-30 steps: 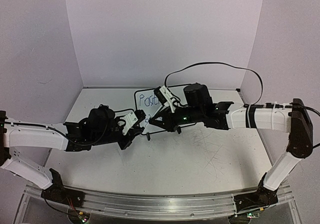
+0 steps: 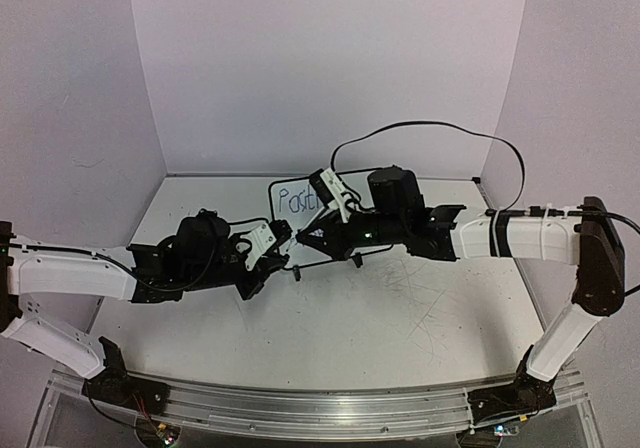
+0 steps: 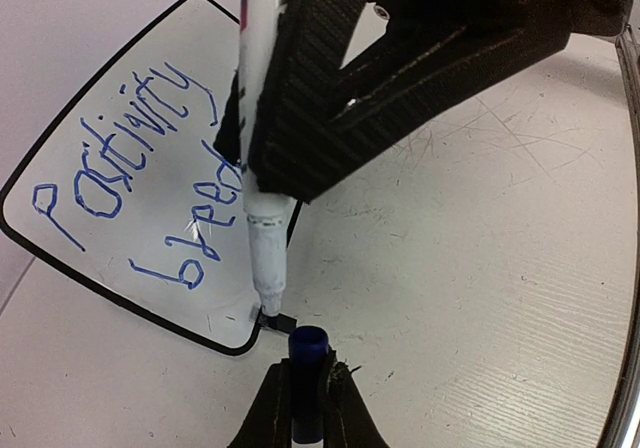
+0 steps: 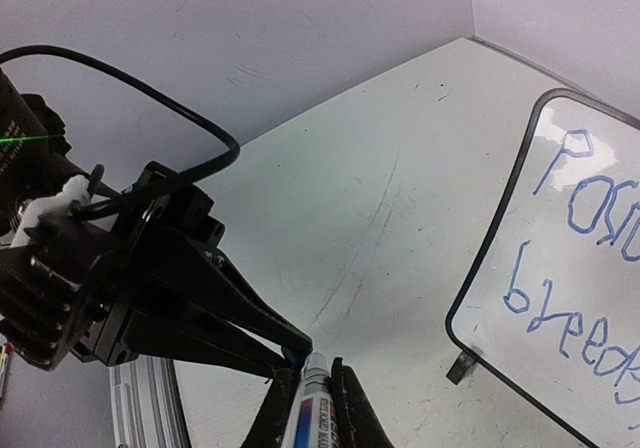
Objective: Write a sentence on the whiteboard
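Note:
The whiteboard [image 3: 120, 258] has a black rim and bears blue handwriting [image 3: 125, 153] reading "Positivity" with "breeds" below it. My right gripper [image 2: 301, 238] is shut on a white marker [image 3: 266, 253], whose bare tip points down in the left wrist view. The left gripper is shut on a dark blue cap [image 3: 309, 343], held upright just under that tip. A small gap shows between tip and cap in the left wrist view. From the right wrist view, the marker's label [image 4: 318, 423] shows between the fingers, and the cap is mostly hidden.
Both arms meet over the board's front left area and cover much of it from above. A small black clip foot [image 4: 463, 367] sticks out from the board's edge. The white table [image 2: 330, 338] in front is bare, with a metal rail [image 2: 310, 408] along its near edge.
Almost nothing differs. The right gripper and its marker have shifted very slightly beside the left gripper, which stays in place.

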